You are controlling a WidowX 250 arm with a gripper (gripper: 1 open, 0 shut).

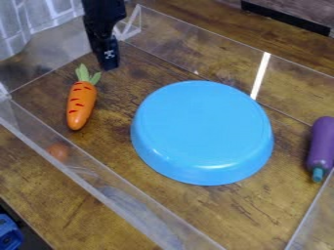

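Note:
The black gripper (107, 57) hangs at the top left, above and a little right of a toy carrot's green leaves; whether it is open or shut is hard to tell. The orange carrot (81, 103) lies on the wooden floor at the left. A large upturned blue round object (201, 130) fills the centre right. A purple eggplant toy (319, 146) lies at the right edge.
Clear plastic walls (92, 186) border the work area. A blue object (6, 234) is partly visible at the lower left corner. Bare wood shows around the blue object and behind it.

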